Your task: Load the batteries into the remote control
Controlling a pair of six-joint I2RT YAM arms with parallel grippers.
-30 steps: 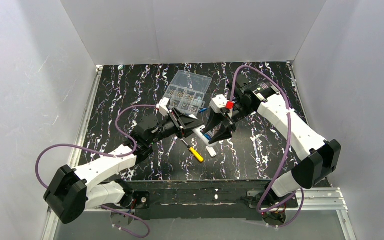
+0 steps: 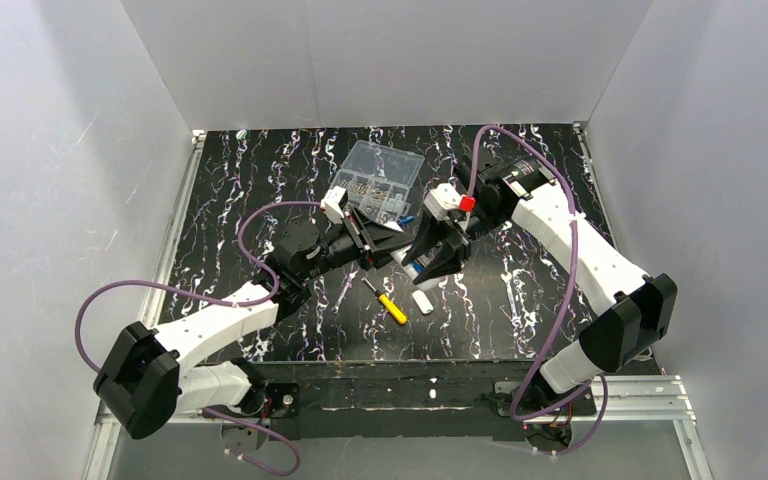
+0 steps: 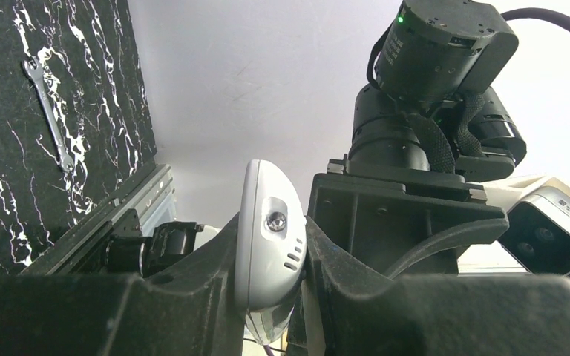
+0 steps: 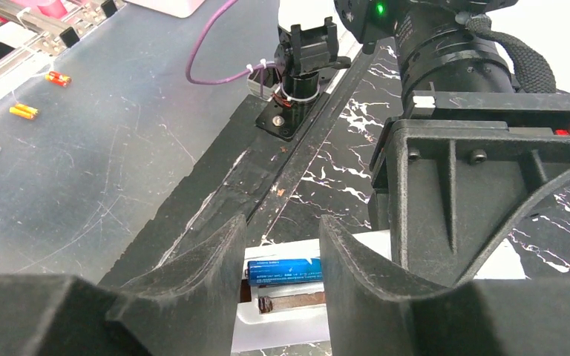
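The white remote control (image 3: 271, 245) is clamped upright between the fingers of my left gripper (image 2: 392, 247), held above the table. Its battery compartment faces my right gripper. In the right wrist view a blue battery (image 4: 284, 271) lies in the upper slot, with a fingertip close to each end; contact is unclear. In the slot below shows a brownish strip (image 4: 293, 301), and I cannot tell what it is. My right gripper is part open. On the table lie another blue battery (image 2: 406, 219) and a small white piece (image 2: 422, 301), possibly the cover.
A yellow screwdriver (image 2: 392, 308) lies below the grippers. Behind them stands a clear parts box (image 2: 385, 160) with its lid open. A wrench (image 2: 511, 298) rests to the right. Several small batteries (image 4: 58, 78) lie on the grey floor beyond the table edge.
My left gripper has shifted slightly right with the remote, closer to the right gripper. The right gripper has moved only a little, staying at the remote's compartment.
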